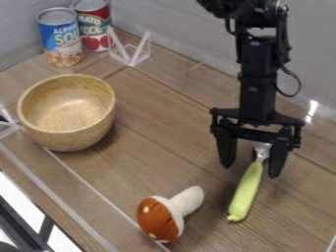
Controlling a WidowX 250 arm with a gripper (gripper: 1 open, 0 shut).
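My black gripper (251, 157) hangs low at the right of the table, fingers apart on either side of the pale upper end of a long yellow-green toy vegetable (245, 194). Whether it touches that toy is unclear. An orange-capped toy mushroom with a white stem (160, 219) lies at the lower middle. A wooden bowl (66, 125) sits empty at the left.
Two cans, one blue and silver (62, 39) and one red (94, 22), stand at the back left corner by a clear plastic stand. The middle of the wooden table (157, 118) is clear. A wall runs along the back.
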